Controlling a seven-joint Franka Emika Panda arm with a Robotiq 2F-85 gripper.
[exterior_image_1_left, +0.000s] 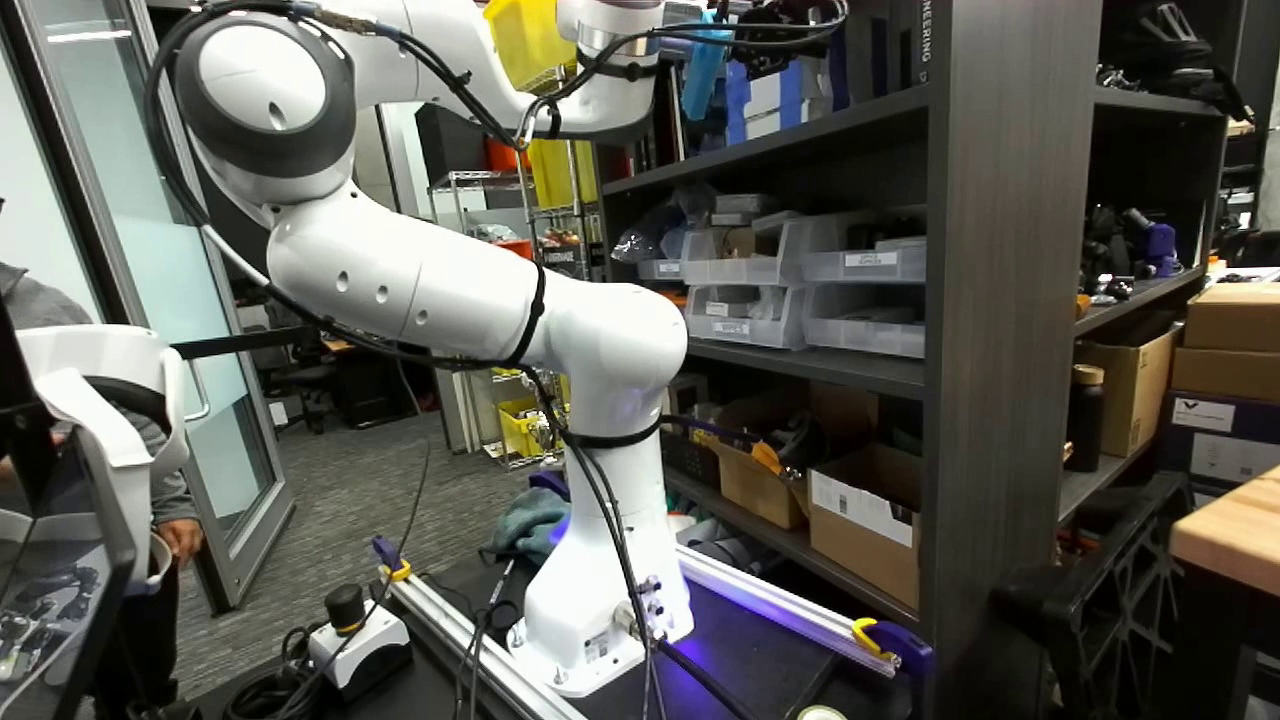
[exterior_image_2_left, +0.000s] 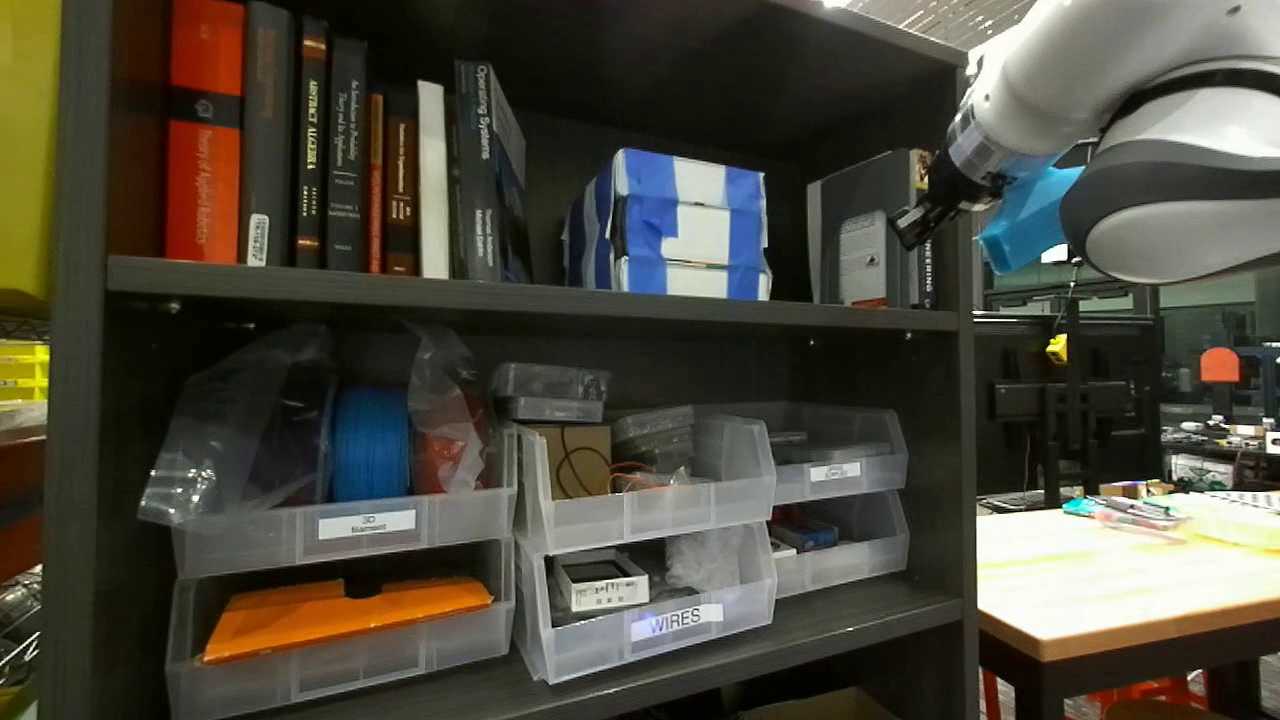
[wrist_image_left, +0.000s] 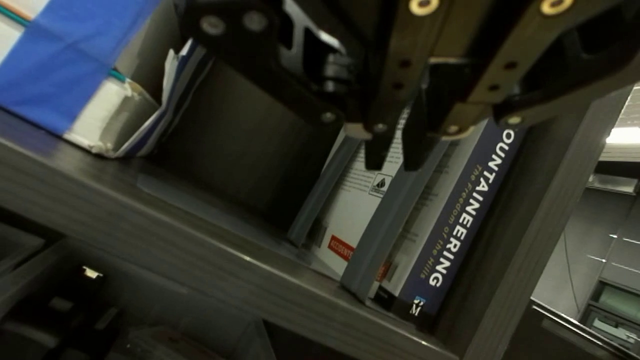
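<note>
In the wrist view my gripper is in front of grey-spined books (wrist_image_left: 384, 225) at the right end of the upper shelf. Its two narrow fingertips have a small gap between them, through which a pale printed cover shows. Whether they grip a book edge or only overlap it, I cannot tell. Just right of them leans a dark blue Mountaineering book (wrist_image_left: 465, 222). From exterior view 2, the gripper (exterior_image_2_left: 902, 235) overlaps the right side of a grey book (exterior_image_2_left: 866, 258) with a light label. The contact itself is hidden.
Blue-and-white boxes (exterior_image_2_left: 690, 228) are stacked left of those books, with a dark empty gap between. The upright side panel (wrist_image_left: 528, 198) stands close on the right. Clear bins (exterior_image_2_left: 648, 516) fill the shelf below. Several books (exterior_image_2_left: 348, 156) stand at the far left.
</note>
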